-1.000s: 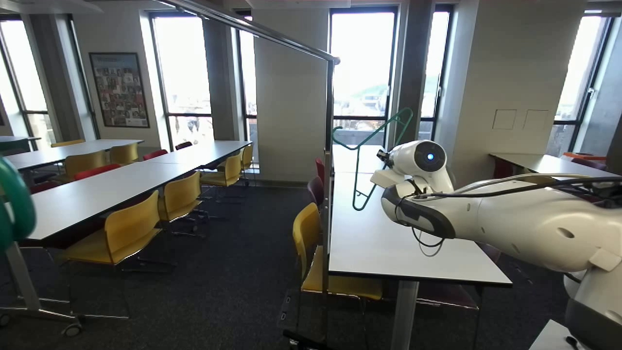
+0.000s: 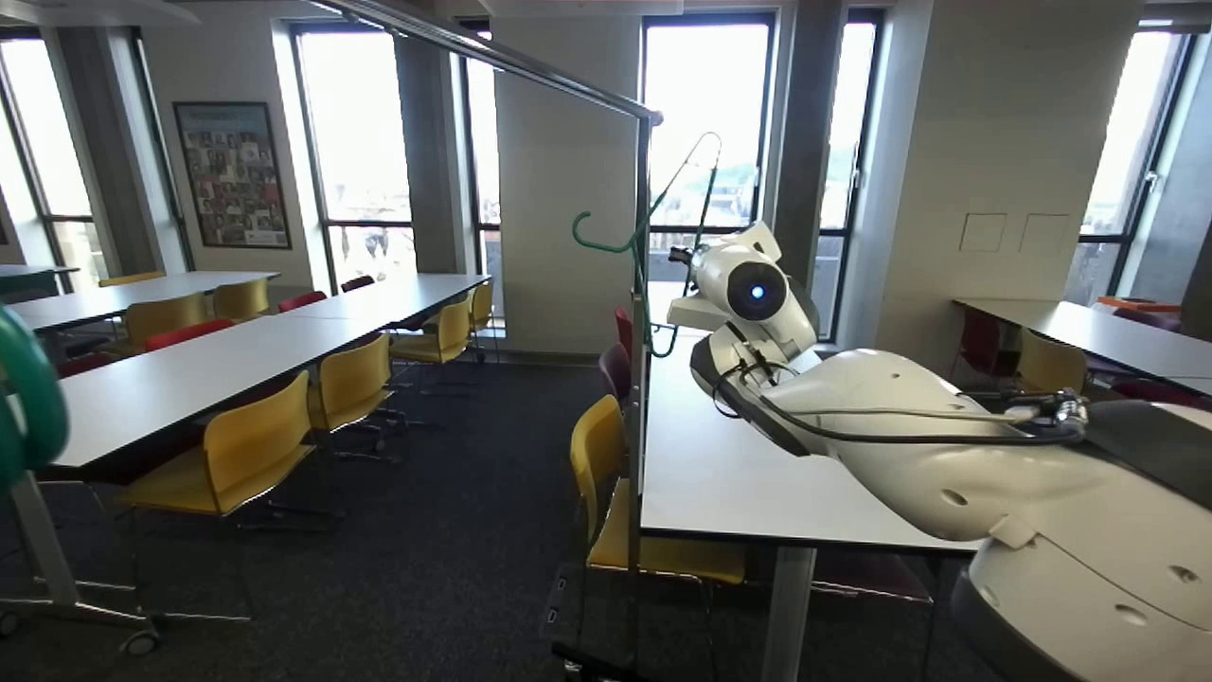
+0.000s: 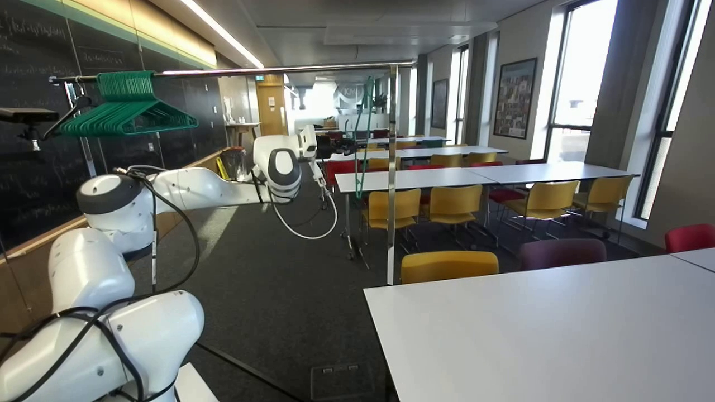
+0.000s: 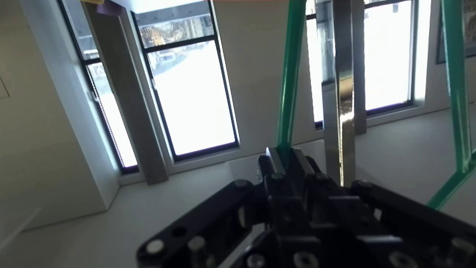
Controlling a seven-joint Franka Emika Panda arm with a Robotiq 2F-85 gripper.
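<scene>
A green hanger (image 2: 610,248) is held in the air, its hook pointing left towards the rack's upright in exterior view 1. My gripper is shut on one of its long bars, as the wrist view shows. In exterior view 2 the hanger (image 3: 360,171) appears as a narrow upright shape at the end of my gripper (image 3: 355,144), below the rail's height. The metal clothes rack (image 3: 392,221) has a long top rail. In the wrist view its upright post (image 4: 343,89) stands just right of the gripped bar.
Several green hangers (image 3: 127,110) hang bunched at the rail's far left end in exterior view 2. White tables (image 3: 536,335) and yellow chairs (image 3: 449,264) stand beyond and beside the rack. Open air lies along the middle of the rail.
My arm has moved up and to the left in exterior view 1, carrying the hanger along.
</scene>
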